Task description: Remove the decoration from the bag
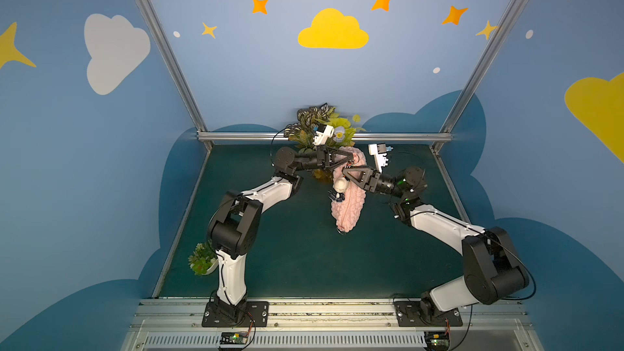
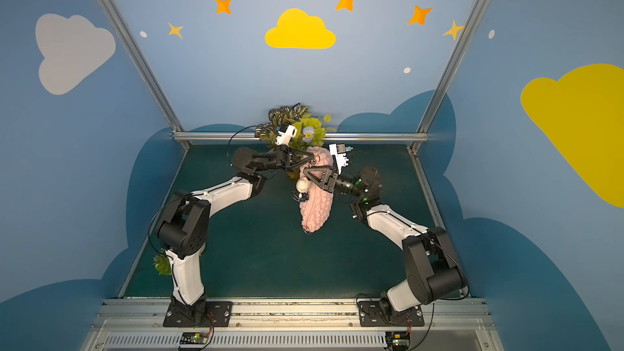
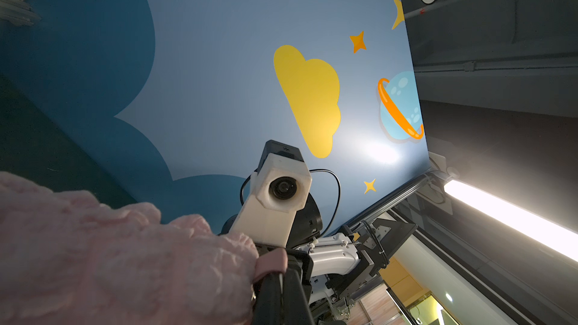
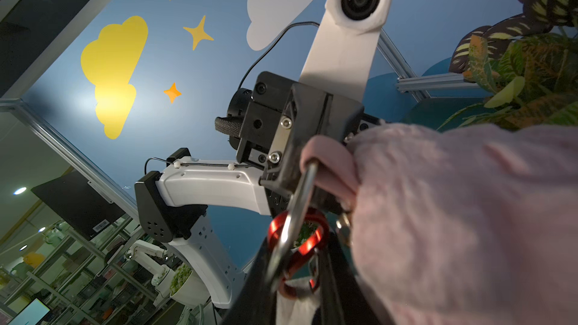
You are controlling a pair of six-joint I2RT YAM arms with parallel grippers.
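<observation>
A fluffy pink bag (image 1: 349, 211) lies mid-table, its decoration, a pale round-headed figure (image 1: 341, 184) with dark dangling parts, against its left side. At its far end, my left gripper (image 1: 351, 156) is shut beside the pink tab (image 3: 272, 263); whether anything thin is pinched there is hidden. A silver ring (image 4: 296, 212) passes through the tab in the right wrist view. Below it is a red metal clasp (image 4: 313, 242). My right gripper has its fingers apart, with the clasp at the gap between them; contact is unclear.
Leafy plants (image 1: 325, 123) stand behind the bag's far end by the back rail. A small potted plant (image 1: 202, 259) sits at the left edge. The green table (image 1: 305, 253) is clear in front and to the right.
</observation>
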